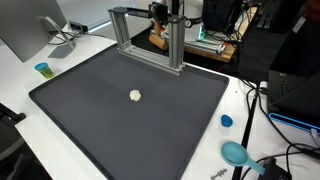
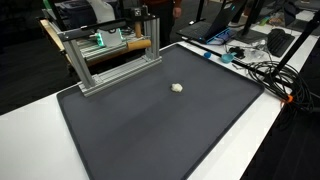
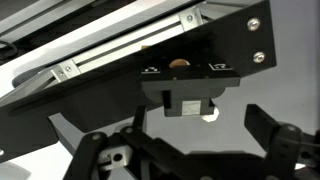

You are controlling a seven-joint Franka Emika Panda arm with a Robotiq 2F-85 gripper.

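In the wrist view my gripper stands open, its two dark fingers (image 3: 262, 128) wide apart. Between and beyond them is a black bracket (image 3: 218, 72) with a small grey block (image 3: 191, 107) on it; I see no contact with the fingers. A brown round part (image 3: 180, 63) shows at the bracket's back. The bracket joins a black bar on the aluminium frame (image 1: 148, 61), which stands at the mat's far edge and also appears in the second exterior view (image 2: 118, 76). A small off-white piece (image 1: 135, 95) lies on the dark mat (image 1: 120, 128).
A teal ladle-like object (image 1: 238, 155) and a blue cap (image 1: 226, 121) lie off the mat. A green-and-blue cup (image 1: 43, 70) stands on the other side. Cables (image 2: 262, 72) trail near the second exterior view's right edge. Most of the mat is bare.
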